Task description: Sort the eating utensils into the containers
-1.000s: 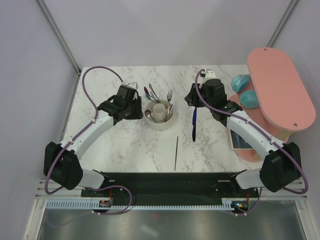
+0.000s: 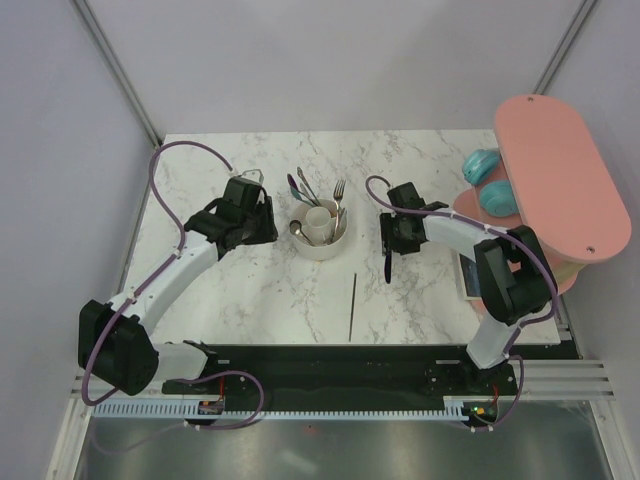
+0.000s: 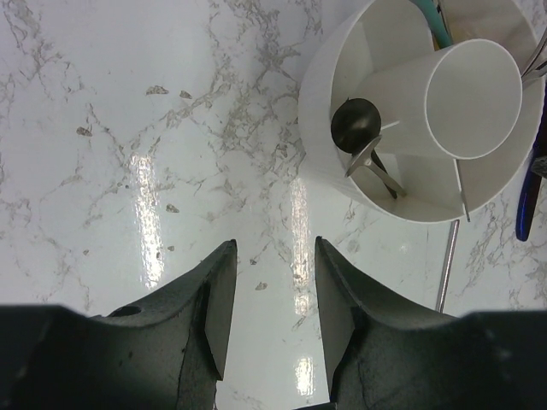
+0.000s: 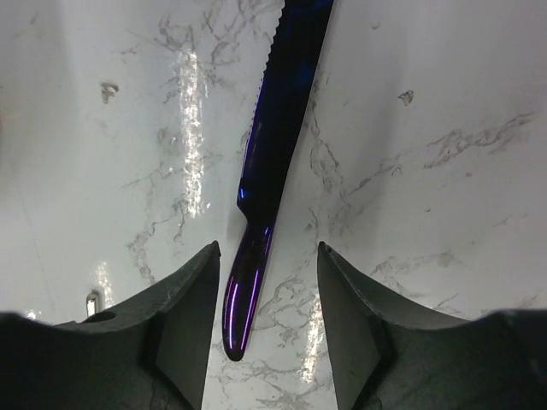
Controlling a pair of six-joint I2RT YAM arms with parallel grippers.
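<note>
A dark, glossy knife (image 4: 278,128) lies flat on the marble table. My right gripper stands open low over it, the knife's handle between and beyond the fingertips; in the top view the arm hides most of the blade. Left of it on the table lies a thin metal utensil (image 2: 352,308). A white round container (image 2: 318,251) with a white cup (image 3: 474,98) inside holds a spoon (image 3: 355,125), a fork (image 2: 339,190) and other utensils, some leaning over its rim. To the container's left, my left gripper is open and empty above bare table.
At the right stands a pink-topped rack (image 2: 565,165) with turquoise items (image 2: 497,198) and a dark tray (image 2: 478,280) beside it. The left and front-left of the table are clear.
My right gripper has come down over the knife from higher up. The left arm has drifted slightly left, away from the container.
</note>
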